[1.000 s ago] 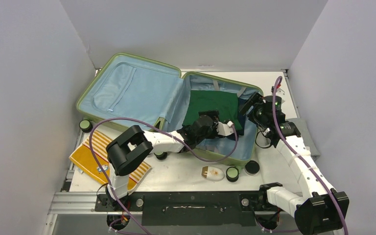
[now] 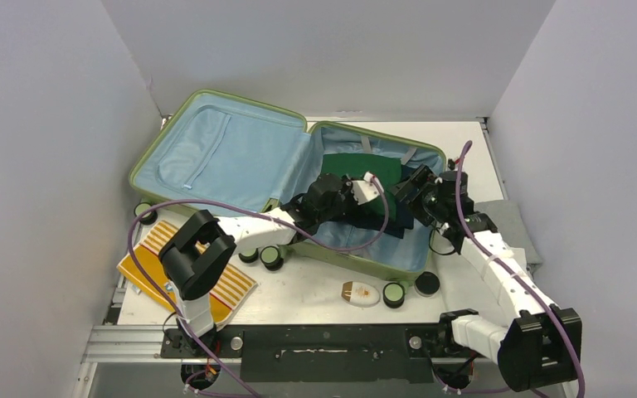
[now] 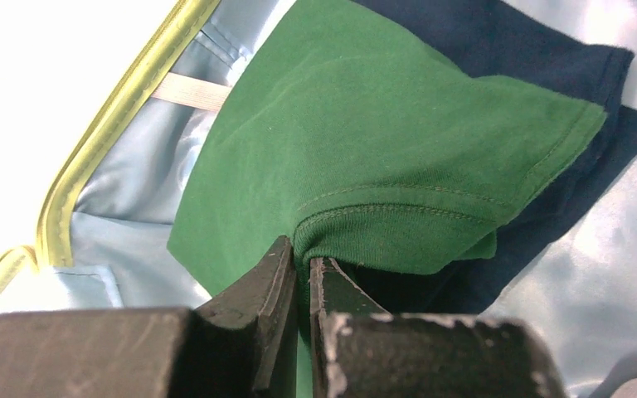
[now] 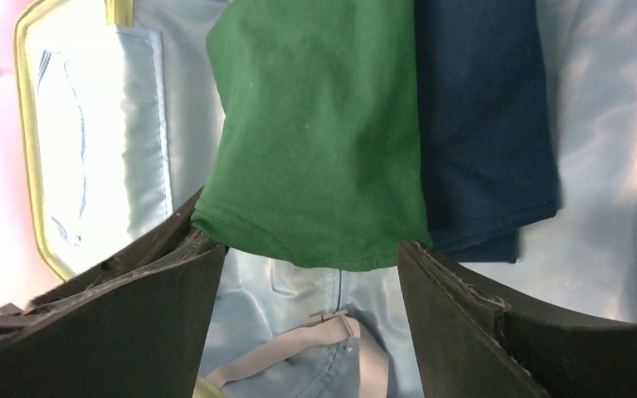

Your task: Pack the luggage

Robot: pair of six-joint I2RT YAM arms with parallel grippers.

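Note:
A green folded garment [image 2: 360,164] lies in the right half of the suitcase [image 2: 332,255], over dark navy clothing [image 4: 488,116]. In the left wrist view my left gripper is shut on a pinched fold of the green garment [image 3: 340,141], whose hem is bunched up at the tips. My right gripper is open over the garment's near edge. Its fingers [image 4: 456,298] stand wide apart with the green hem [image 4: 323,259] seen between them, not gripped. From above, both arms hide part of the cloth.
The suitcase lid [image 2: 249,149] lies open and empty at left. A striped yellow towel [image 2: 228,290], a lotion bottle [image 2: 360,293] and several small jars, one a green-topped jar [image 2: 393,294], are outside it. Grey cloth [image 2: 506,228] lies at right.
The left gripper has moved back to the left and up, folding the green garment's near right part over and baring more navy cloth. The right gripper has come leftward over the clothes.

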